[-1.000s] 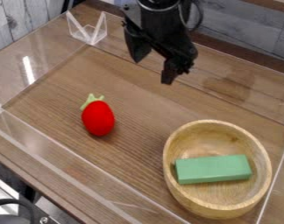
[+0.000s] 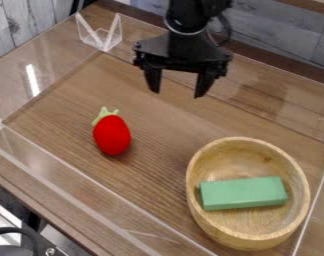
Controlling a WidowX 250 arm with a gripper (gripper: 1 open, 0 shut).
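My black gripper [image 2: 177, 78] hangs over the upper middle of the wooden table, its two fingers apart with nothing seen between them. Below and to the left lies a red object with a green top [image 2: 111, 134]. At the lower right a round pale wooden bowl [image 2: 245, 236] holds a green block [image 2: 242, 193]. The gripper is apart from both.
The table [image 2: 158, 200] is bare in the middle and upper right. Translucent plastic pieces [image 2: 99, 30] stand at the upper left edge. A dark cable lies at the lower left corner.
The gripper has turned, so that its fingers now sit side by side at a different angle. The red object and bowl are unmoved.
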